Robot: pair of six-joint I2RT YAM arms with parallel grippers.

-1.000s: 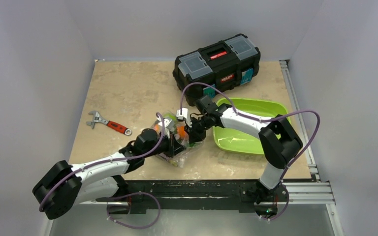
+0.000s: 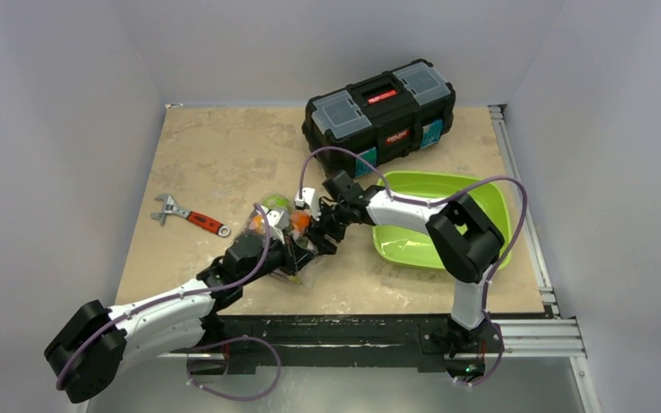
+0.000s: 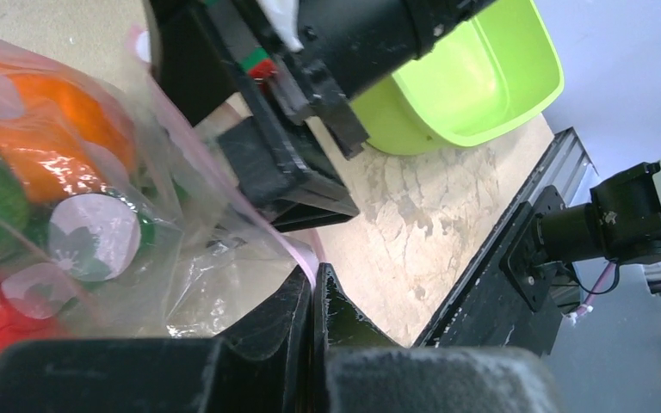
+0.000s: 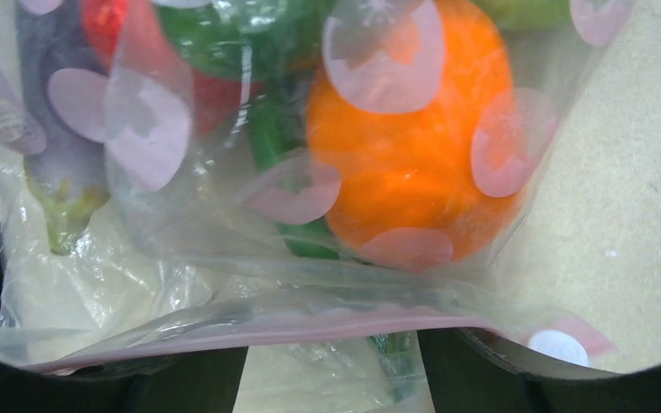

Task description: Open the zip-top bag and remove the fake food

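Note:
The clear zip bag [image 2: 262, 225] with pink spots lies mid-table, full of fake food. Pinched in my left gripper is the bag's pink edge, its line running down between the closed fingers. Inside the bag the right wrist view shows an orange food piece [image 4: 413, 138], a purple eggplant [image 4: 69, 163], a green pepper [image 4: 245, 34] and red pieces. My right gripper is open at the bag's mouth, its fingertips partly hidden by the pink rim [image 4: 258, 334]. Between its fingers a green stem-like piece [image 4: 392, 353] shows, not gripped.
To the right, an empty green bin [image 2: 413, 249] sits under the right arm. A black toolbox [image 2: 383, 112] stands at the back. A red-handled wrench [image 2: 191, 216] lies at the left. The back left of the table is clear.
Both grippers have shifted left, the right one farther and slightly down. The bag has moved a little left with the left gripper.

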